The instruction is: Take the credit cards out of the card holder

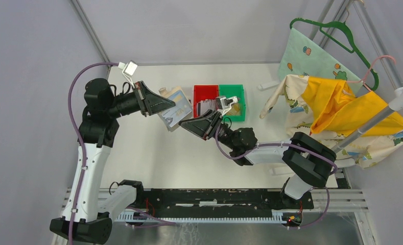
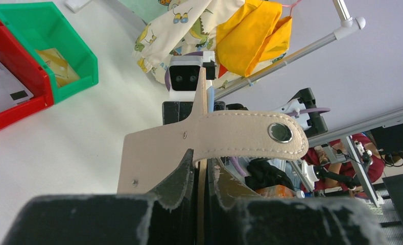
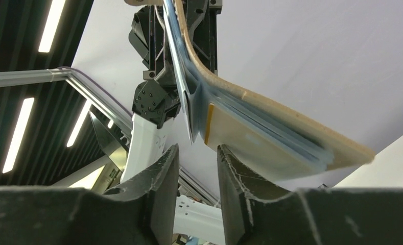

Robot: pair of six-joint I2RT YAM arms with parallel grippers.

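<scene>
A beige leather card holder [image 1: 176,108] with clear sleeves hangs over the table. My left gripper is shut on its edge, and its snap strap [image 2: 250,133] sticks out beside the fingers. In the right wrist view, the holder's sleeves spread open, and a pale card [image 3: 255,143] with a yellow stripe sits in one of them. My right gripper is open just below the sleeves, with nothing between its fingers. Whether other sleeves hold cards is hard to tell.
A red bin [image 1: 205,92] with pale cards inside adjoins a green bin [image 1: 231,92] holding a yellowish item, behind the right gripper. Hanging clothes [image 1: 337,107] and a rack pole [image 1: 365,127] occupy the right side. The table's front left is bare.
</scene>
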